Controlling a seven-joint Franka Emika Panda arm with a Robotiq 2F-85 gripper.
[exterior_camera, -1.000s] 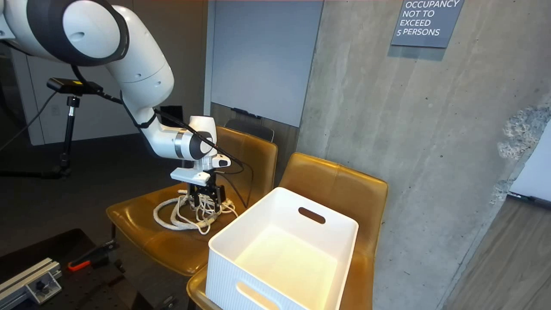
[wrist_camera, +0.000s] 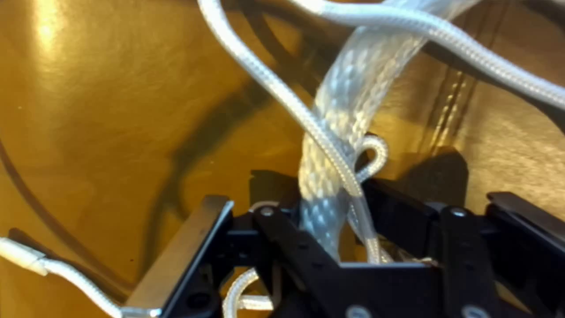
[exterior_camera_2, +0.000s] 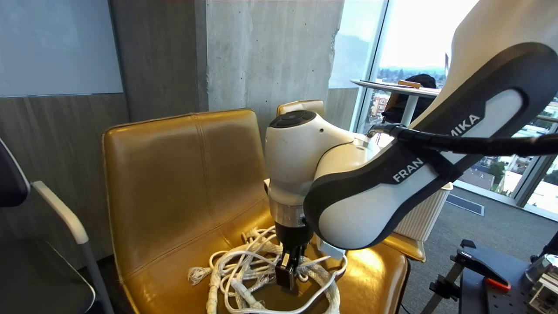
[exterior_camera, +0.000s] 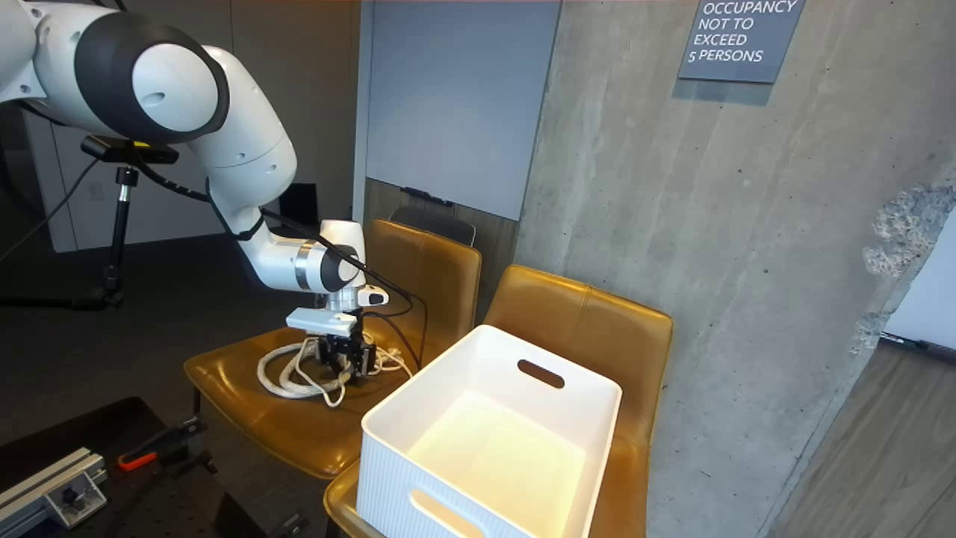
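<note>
A tangle of white cables [exterior_camera: 271, 375], with a thick braided sleeve among thinner cords, lies on the seat of the left tan chair [exterior_camera: 251, 417]. My gripper [exterior_camera: 347, 368] points down into this tangle, its fingertips low over the seat. In the wrist view, the braided sleeve [wrist_camera: 327, 175] and a thin cord pass between the two fingers of my gripper. The fingers are part way apart, close around the strands; whether they grip them cannot be told. Exterior view 2 shows loops of white cord [exterior_camera_2: 230, 272] around the black fingers.
On the chair to the right stands a white ribbed bin [exterior_camera: 394, 457], empty inside. The chair backrest [exterior_camera_2: 183, 188] rises behind the cables. A dark bench with a red-and-black tool [exterior_camera: 148, 451] occupies the lower left of exterior view 1.
The gripper has moved down and slightly left, deeper into the cables, and its fingers have come nearer each other. Some loops have shifted leftward; the bin has not moved.
</note>
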